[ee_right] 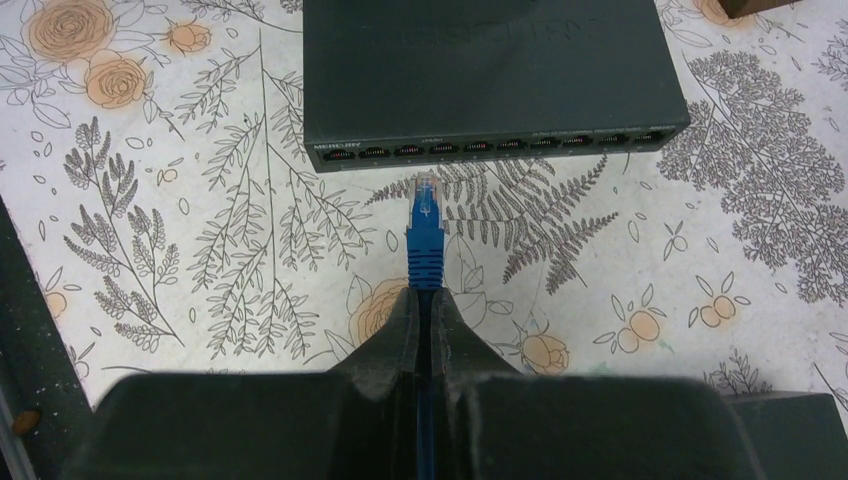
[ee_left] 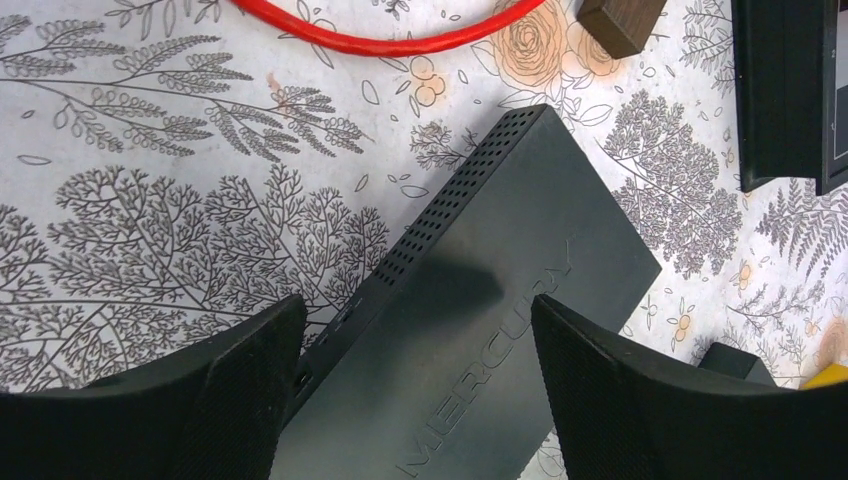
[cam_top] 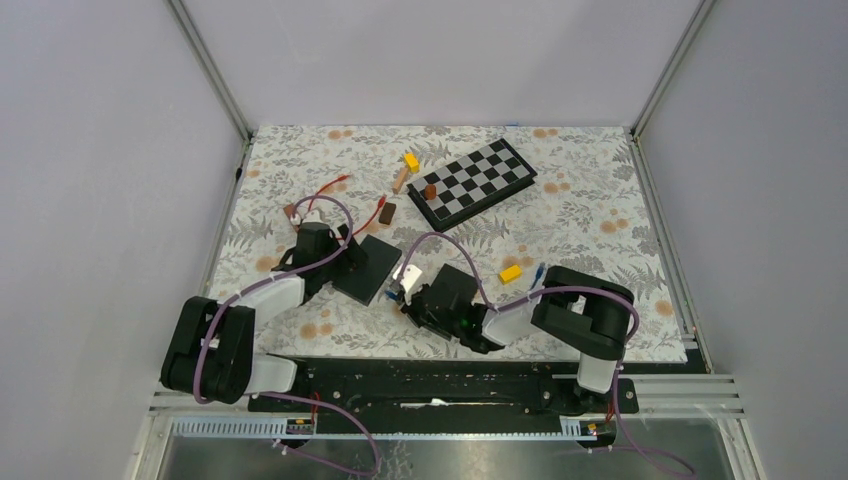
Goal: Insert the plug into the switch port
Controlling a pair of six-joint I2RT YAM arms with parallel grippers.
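Observation:
In the right wrist view my right gripper is shut on a blue network cable plug (ee_right: 425,255), its clear tip pointing at the row of ports on the black MERCURY switch (ee_right: 495,75), with bare tabletop visible between. My left gripper hangs over the switch (ee_left: 585,230) in the left wrist view, its fingers parted with nothing held between them. From above, the switch (cam_top: 368,268) lies between the two grippers, left of centre.
A red cable (ee_left: 400,47) and a brown block (cam_top: 387,213) lie behind the switch. A checkerboard (cam_top: 475,180) stands at the back, yellow blocks (cam_top: 510,273) sit nearby, and a second dark box (cam_top: 455,285) lies under the right arm. The table's back right is clear.

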